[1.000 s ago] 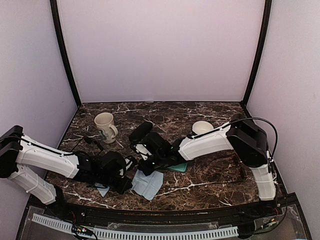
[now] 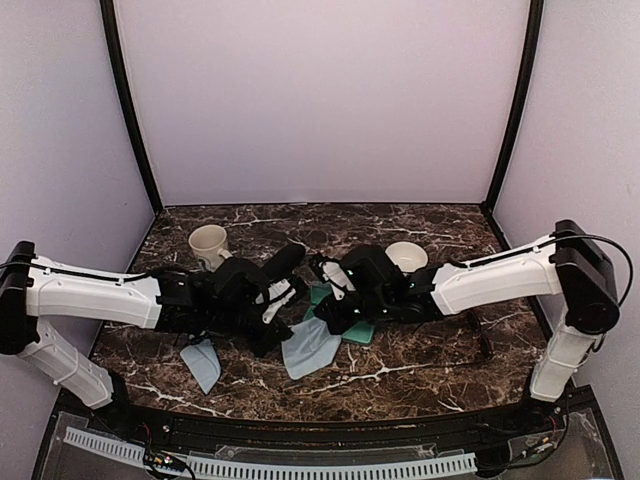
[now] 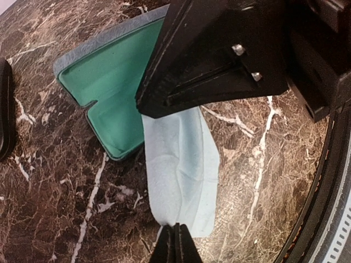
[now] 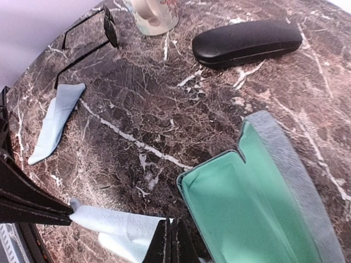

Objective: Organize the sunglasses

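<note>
A pale blue cloth (image 2: 312, 350) is stretched between my two grippers. My left gripper is shut on one corner of it. My right gripper is shut on the opposite upper edge, beside the green open case (image 3: 118, 123). The cloth hangs in folds in the left wrist view. Black-framed sunglasses (image 4: 111, 30) rest at the upper left of the right wrist view. Another dark pair (image 2: 484, 340) lies at the table's right side. A closed black glasses case (image 4: 247, 43) sits farther back.
A second blue cloth (image 4: 57, 121) lies at the left, near the sunglasses. A patterned mug (image 2: 207, 240) stands at the back left, a white dish (image 2: 407, 256) at the back right. Bare marble shows at the front right.
Both grippers have shifted right and a little back in the top view, drawing the cloth along. The cloth has kept about the same width and folded shape over the last second.
</note>
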